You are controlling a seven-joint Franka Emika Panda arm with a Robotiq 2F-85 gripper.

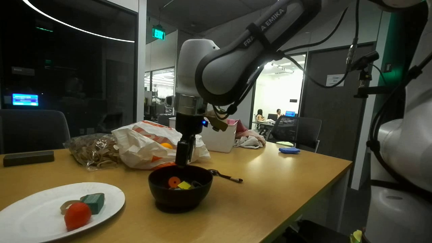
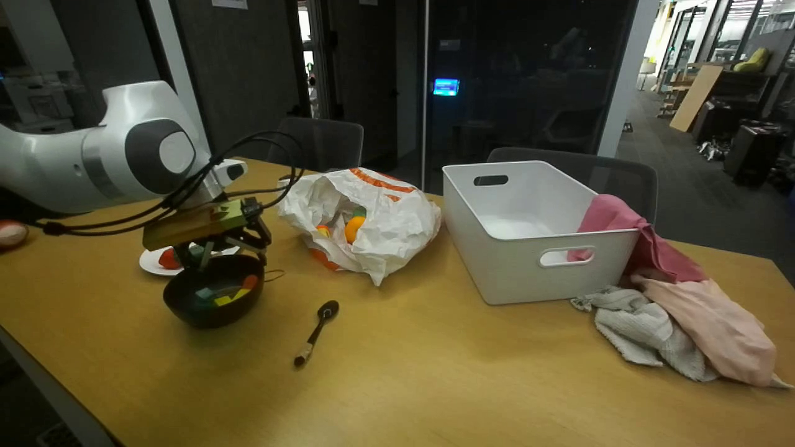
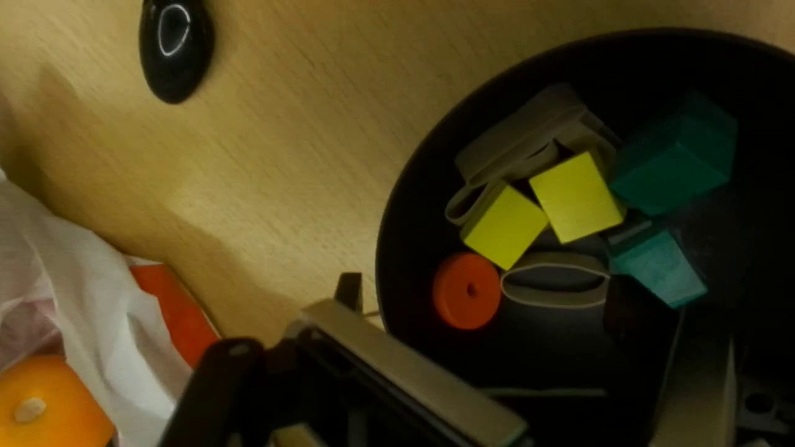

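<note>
A black bowl (image 1: 180, 198) stands on the table. Inside it, in the wrist view, are two yellow cubes (image 3: 575, 197), teal and green blocks (image 3: 674, 160), an orange-red round piece (image 3: 467, 290) and beige bands (image 3: 555, 282). My gripper (image 1: 184, 160) points down over the bowl's far rim in exterior view 1. Its fingers are apart, and no object shows between the fingers. A white plate (image 1: 36, 198) carries a red ball (image 1: 77, 215), a teal block (image 1: 93, 202) and a beige piece, partly hidden.
A white plastic bag (image 2: 387, 223) with orange items lies behind the bowl. The black spoon (image 2: 317, 331) rests nearby. Farther off stand a white bin (image 2: 536, 272) and crumpled cloths (image 2: 656, 328). Bare table (image 2: 447, 372) spreads in front of the bin.
</note>
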